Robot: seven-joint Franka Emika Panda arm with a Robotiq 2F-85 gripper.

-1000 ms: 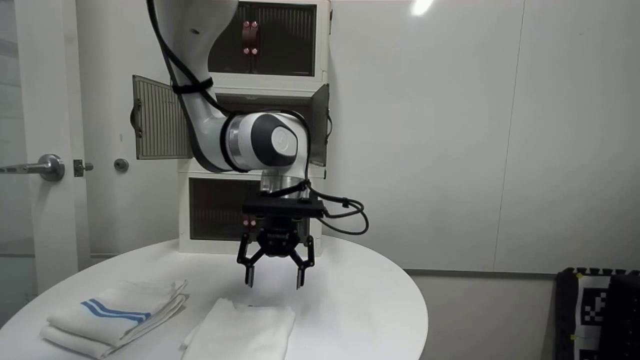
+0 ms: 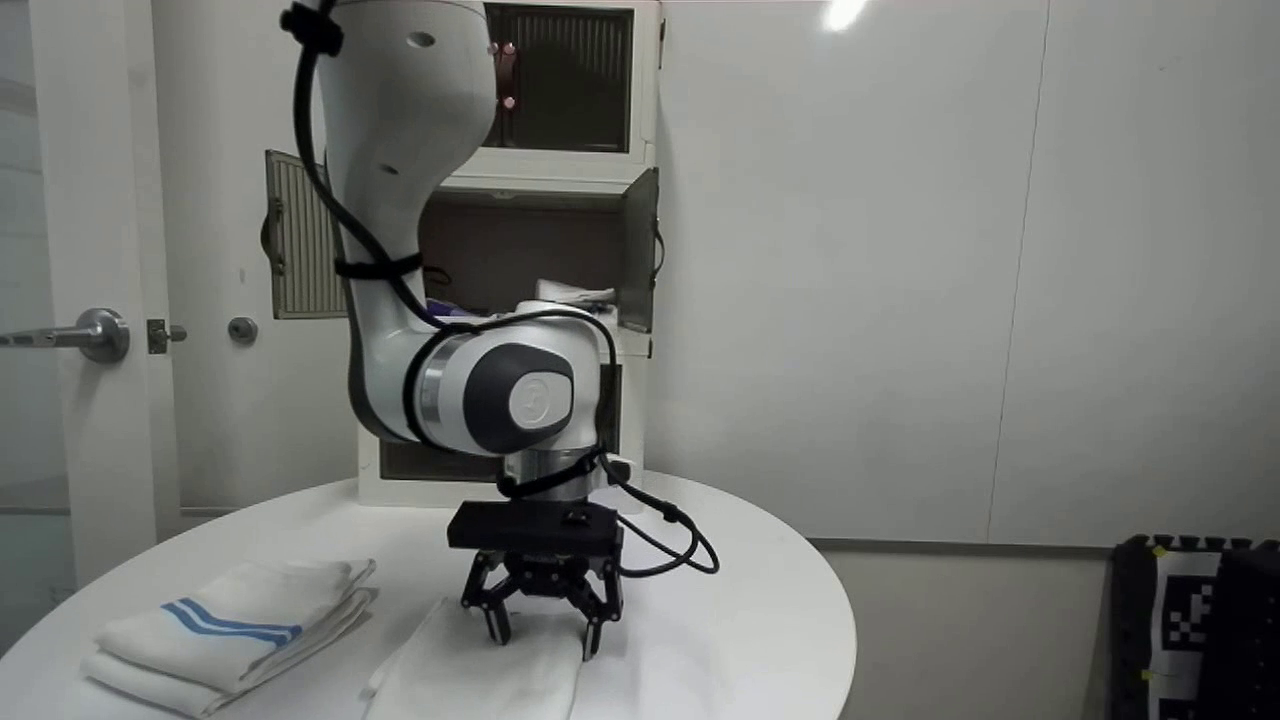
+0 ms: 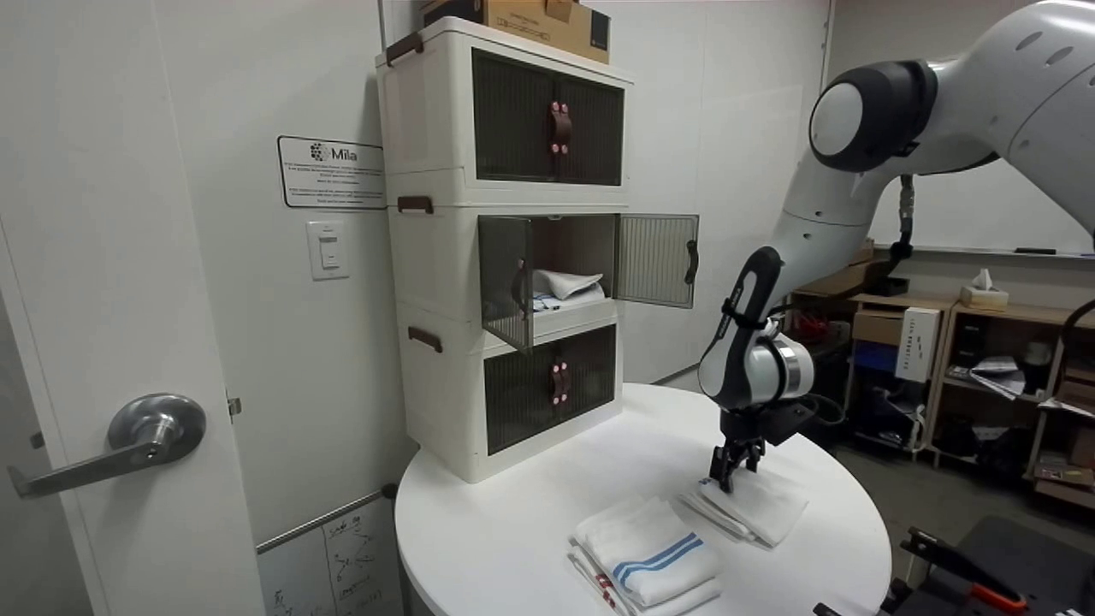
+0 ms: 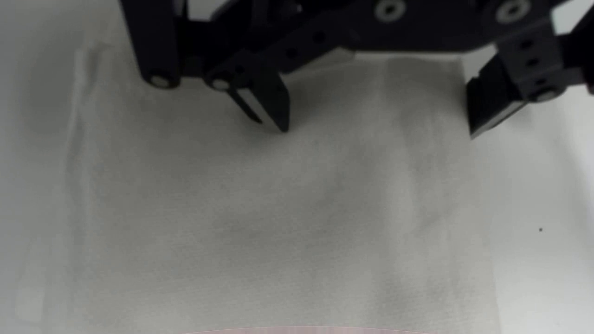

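Observation:
Under my gripper [image 2: 543,642] lies a folded plain white cloth [image 2: 486,678] on the round table. The fingers stand open, pointing down at the cloth's far end. In the wrist view one finger [image 4: 273,103] is over the cloth and the other is at its right edge; whether the tips touch cannot be told. The cloth [image 4: 289,222] fills most of that view, flat between the fingers. To the left sits a second folded stack of white cloth [image 2: 228,636] with blue stripes. A red-marked cloth [image 3: 600,585] shows at its bottom edge in the second exterior view.
A stacked cabinet [image 3: 441,390] stands at the table's back. Its middle compartment is open, both doors swung out, with folded white cloth [image 3: 566,287] inside. The white table [image 2: 744,600] is bare right of the gripper.
My gripper has come down from above the table to the white cloth's far end, moving slightly left. It remains open, and both folded cloths lie where they were.

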